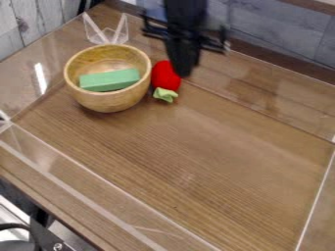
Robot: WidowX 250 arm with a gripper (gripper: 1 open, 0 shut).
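A dark robot gripper [197,54] hangs blurred at the top centre, above and behind a red object with a green tip [165,76]; its fingers are too blurred to tell open or shut. A wooden bowl [89,98] on the left holds a green block [108,80]. The red object lies just right of the bowl.
The wooden table [197,176] is largely clear in the middle, front and right. A pale wall stands at the top left. A dark round shape sits at the lower left corner, off the tabletop.
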